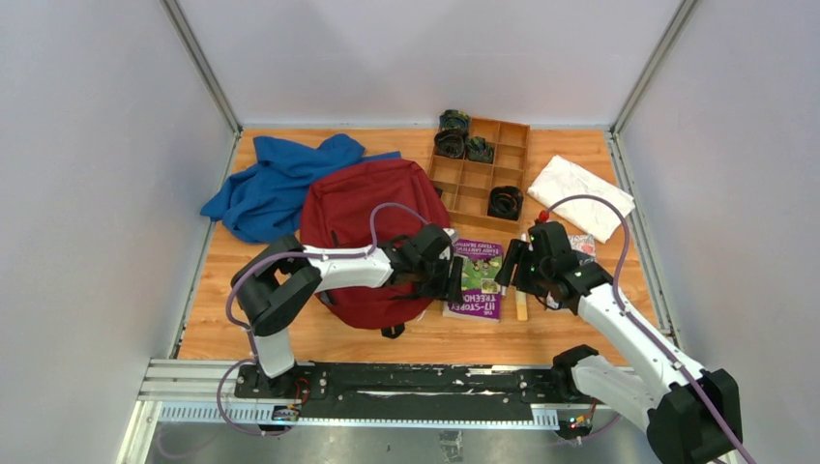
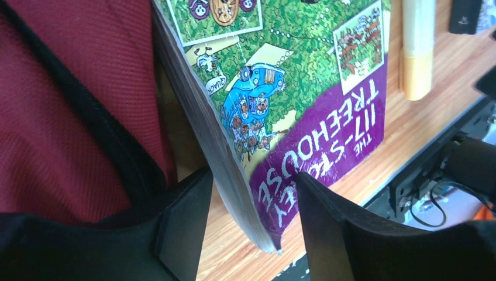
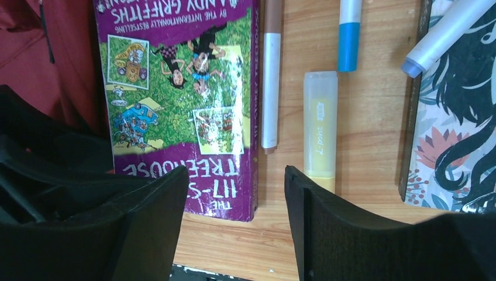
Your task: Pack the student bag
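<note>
A purple-and-green book (image 1: 481, 280) lies flat on the table, right of the red bag (image 1: 363, 217). Its page edge faces the bag in the left wrist view. My left gripper is part open at the book's lower left corner, one finger beside the page edge and the other over the cover; whether they touch it I cannot tell. My right gripper is also part open, above the book's right side and the marker strip, holding nothing. A yellow-capped glue tube (image 3: 320, 129) and a brown-capped marker (image 3: 271, 88) lie beside the book.
A wooden organizer (image 1: 464, 174) with rolled dark items stands behind. Blue cloth (image 1: 261, 193) lies back left, white cloth (image 1: 580, 193) back right. A floral notebook (image 3: 450, 146) with a marker (image 3: 447, 38) on it lies to the right, near a blue-capped marker (image 3: 349, 44).
</note>
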